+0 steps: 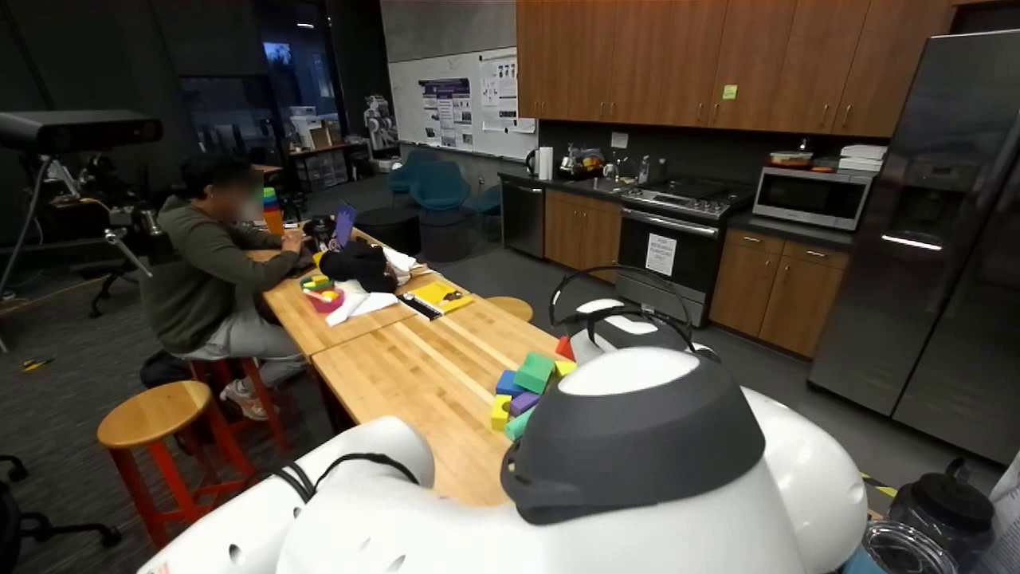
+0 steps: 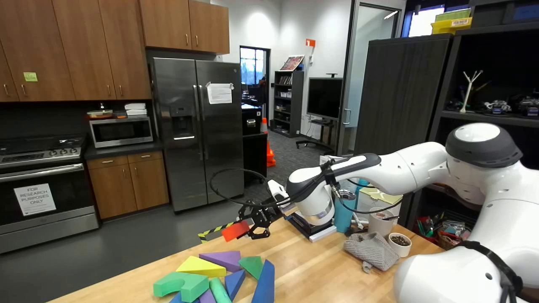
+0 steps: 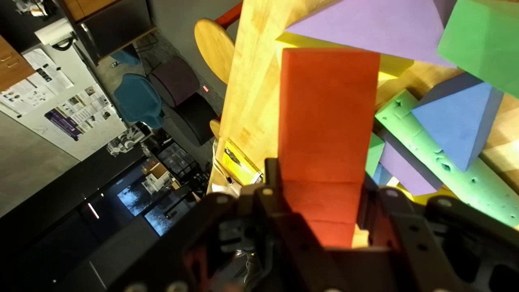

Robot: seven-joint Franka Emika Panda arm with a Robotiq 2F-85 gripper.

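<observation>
A long red block (image 3: 328, 117) sticks out from between the fingers of my gripper, which is shut on it in the wrist view. In exterior view 2 the red block (image 2: 235, 230) hangs tilted off the gripper (image 2: 247, 227), out near the table's far edge. Below it lies a pile of blocks: a purple triangle (image 2: 222, 259), a yellow wedge (image 2: 201, 267), a green arch (image 2: 182, 284), a green cylinder (image 2: 220, 291) and several blue and green pieces. Exterior view 1 shows only the red block's tip (image 1: 565, 347); the arm hides the gripper there.
A grey cloth (image 2: 371, 250), cups (image 2: 400, 244) and a blue bottle (image 2: 343, 211) stand to the right of the pile. The wooden table (image 2: 308, 260) is bare between cloth and blocks. A person sits at the adjoining table (image 1: 315, 325).
</observation>
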